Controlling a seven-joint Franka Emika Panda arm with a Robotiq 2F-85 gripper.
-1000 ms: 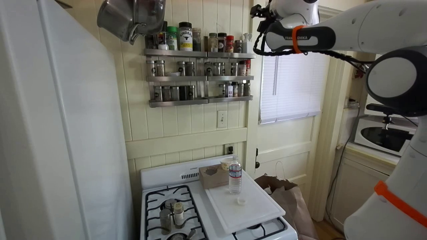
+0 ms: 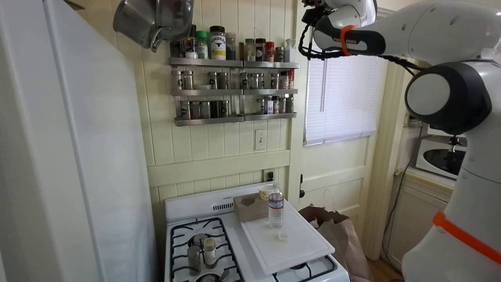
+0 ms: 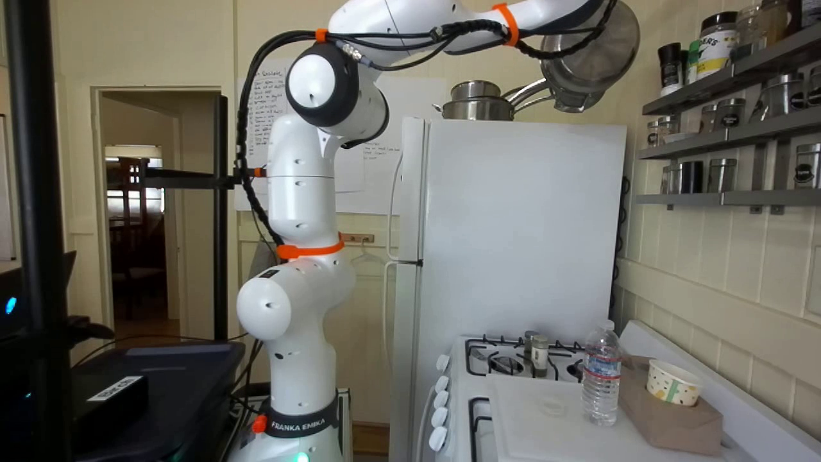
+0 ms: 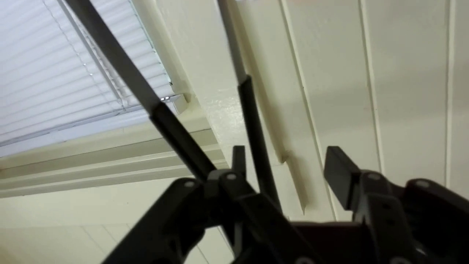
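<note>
In the wrist view my gripper stands part open, with a wide gap between its dark fingers. Two long bars, grey higher up and black lower down, run toward it. The left bar (image 4: pixel 132 79) goes behind the left finger, while the right bar (image 4: pixel 257 132) passes through the view of the gap. What they are, and whether they touch the gripper, I cannot tell. Exterior view 1 shows only part of the gripper, up at its top edge. Exterior view 2 leaves it out.
Spice shelves (image 2: pixel 209 92) hang left of the arm, near a window blind (image 2: pixel 340 101). A metal pot (image 2: pixel 157 21) is at the upper left. On the stove stand a water bottle (image 2: pixel 276 209), a cardboard box (image 2: pixel 250 207), a white board (image 2: pixel 291 249) and shakers (image 2: pixel 209 251).
In exterior view 1 my arm's large joint has swung left, and the wrist end has shifted slightly up and right. The things on the stove and shelves have not moved.
</note>
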